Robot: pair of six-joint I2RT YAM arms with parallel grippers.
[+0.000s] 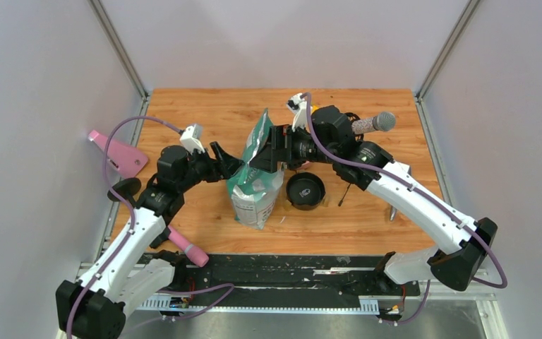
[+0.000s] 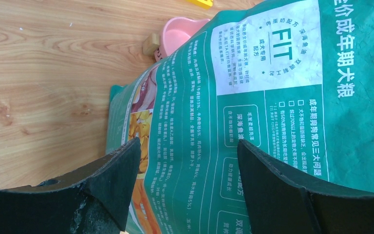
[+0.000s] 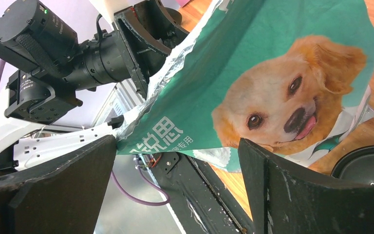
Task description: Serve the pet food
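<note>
A teal dog-food bag [image 1: 253,198], with a puppy picture in the right wrist view, stands on the wooden table. My left gripper [image 1: 229,161] is open against the bag's left side, which fills much of the left wrist view between its fingers. My right gripper [image 1: 268,152] is open at the bag's top; the crimped top edge passes between its fingertips, near the left one. A black bowl [image 1: 305,191] sits right of the bag, and a pink bowl [image 2: 180,29] is partly hidden behind it.
A pink bottle [image 1: 187,244] lies front left, and a pink object [image 1: 118,154] at the far left. A microphone [image 1: 374,123] and a thin tool [image 1: 346,192] are on the right. The back left of the table is clear.
</note>
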